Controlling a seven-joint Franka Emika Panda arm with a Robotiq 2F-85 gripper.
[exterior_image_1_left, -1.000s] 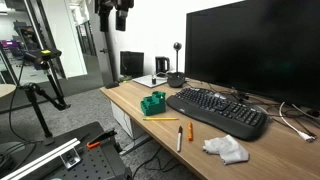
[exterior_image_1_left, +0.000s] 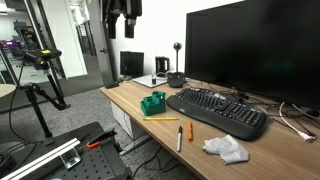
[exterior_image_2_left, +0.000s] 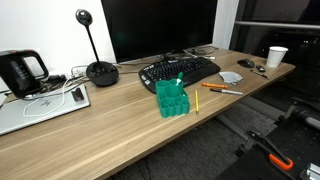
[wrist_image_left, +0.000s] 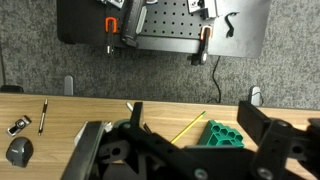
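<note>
High above the table's near edge, my gripper is open, its dark fingers wide apart with nothing between them in the wrist view. Below, a green compartment holder (exterior_image_1_left: 153, 104) stands on the wooden table, and part of it (wrist_image_left: 222, 133) shows near the right finger. Beside it lies a yellow pencil (exterior_image_2_left: 197, 101). An orange marker (exterior_image_1_left: 190, 131) and a slim grey-white pen (exterior_image_1_left: 180, 139) rest farther along the table. A crumpled white cloth (exterior_image_1_left: 226, 149) lies past them. The gripper body hides much of the table in the wrist view.
A black keyboard (exterior_image_1_left: 215, 110) and a large monitor (exterior_image_1_left: 260, 50) stand behind the items. A white cup (exterior_image_2_left: 274, 56) stands at the far end, a kettle (exterior_image_2_left: 24, 70) at the other. Bare wood (exterior_image_2_left: 110, 125) lies beside the green holder.
</note>
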